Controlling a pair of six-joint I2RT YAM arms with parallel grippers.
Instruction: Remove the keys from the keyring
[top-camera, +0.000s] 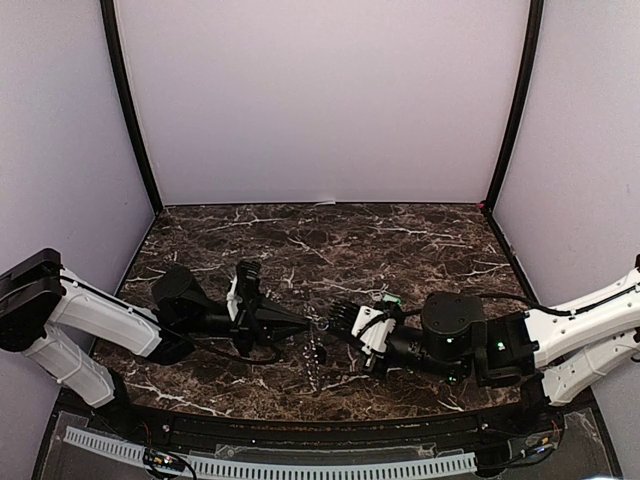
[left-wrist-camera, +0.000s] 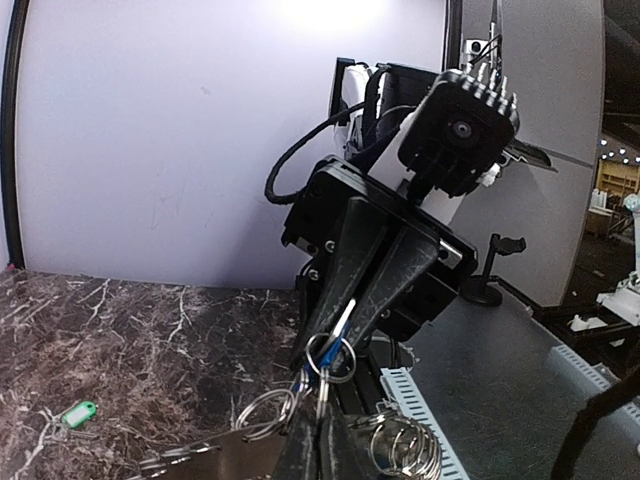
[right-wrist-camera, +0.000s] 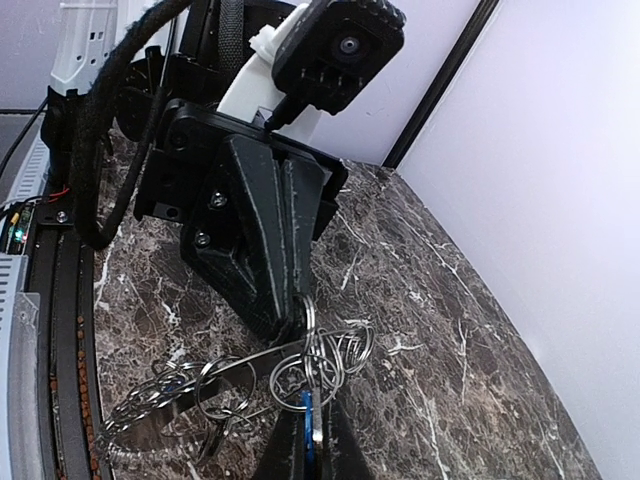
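Over the near middle of the table, my two grippers face each other with their tips close together. My left gripper (top-camera: 308, 324) is shut on thin wire of the keyring (right-wrist-camera: 311, 325), with silver rings looped around its tips. A cluster of linked rings and silver keys (top-camera: 312, 373) hangs below; in the left wrist view coiled rings (left-wrist-camera: 410, 445) show beside the fingertips. My right gripper is shut on a thin blue-and-silver piece (right-wrist-camera: 308, 415), seen at its tips. A small ring (left-wrist-camera: 352, 350) crosses in front of this piece; whether it passes through cannot be told.
A small green tag (left-wrist-camera: 79, 413) lies on the dark marbled table beyond the right gripper. The far table is otherwise clear. A white slotted strip (top-camera: 300, 468) runs along the front edge. White walls stand at the back and sides.
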